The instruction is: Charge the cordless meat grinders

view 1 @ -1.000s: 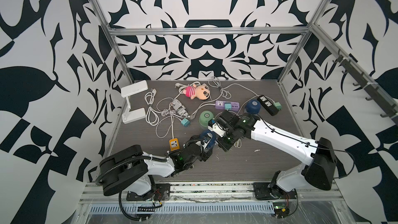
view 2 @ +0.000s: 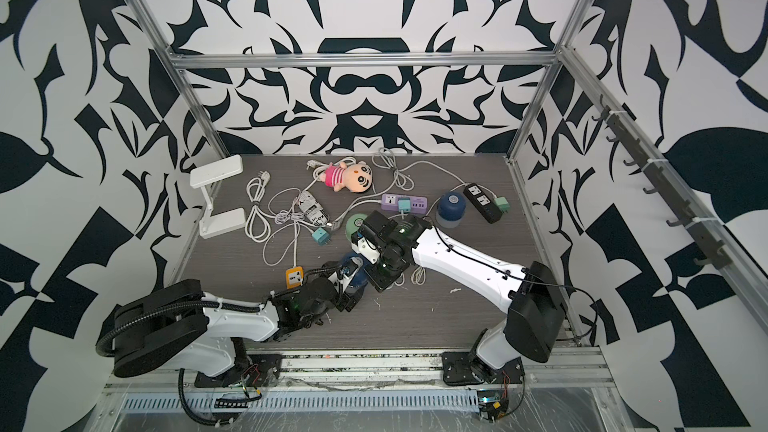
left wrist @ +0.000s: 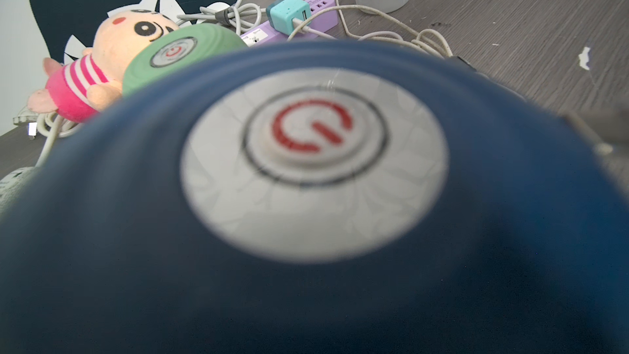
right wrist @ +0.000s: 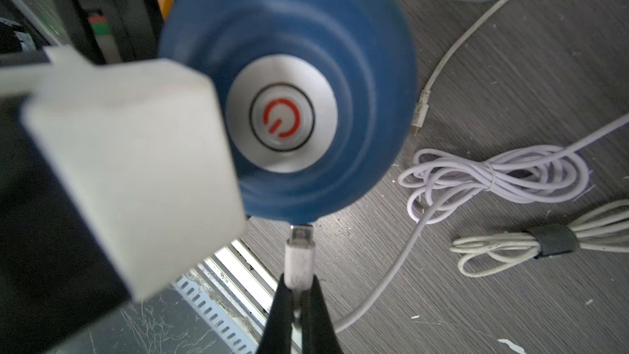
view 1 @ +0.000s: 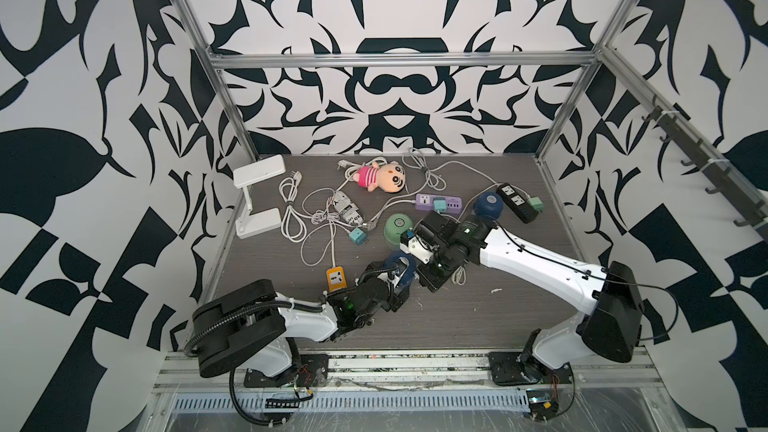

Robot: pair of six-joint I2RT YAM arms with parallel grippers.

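Note:
A blue-topped grinder (right wrist: 367, 91) with a red power mark on its lid fills much of both wrist views. At its near-left side in the top left view is my left gripper (view 1: 397, 288), open; its fingertips are hidden, so contact cannot be judged. My right gripper is shut on a white cable plug (right wrist: 299, 265). The plug's metal tip points at the grinder's lower side, right at its edge; whether it has entered a port is hidden. A green grinder (view 1: 397, 228) stands just behind, and another blue grinder (view 1: 488, 206) farther right.
A purple power strip (view 1: 429, 201) with a teal adapter (view 1: 440, 205) lies behind. Coiled cables (right wrist: 511, 173), a plush doll (view 1: 382, 177), an orange socket block (view 1: 336, 277) and a white lamp (view 1: 258, 223) are around. The front right of the table is mostly bare.
Over the last second the right arm has shifted very slightly, its elbow moving a little left and up. The left arm and the grinders look unmoved.

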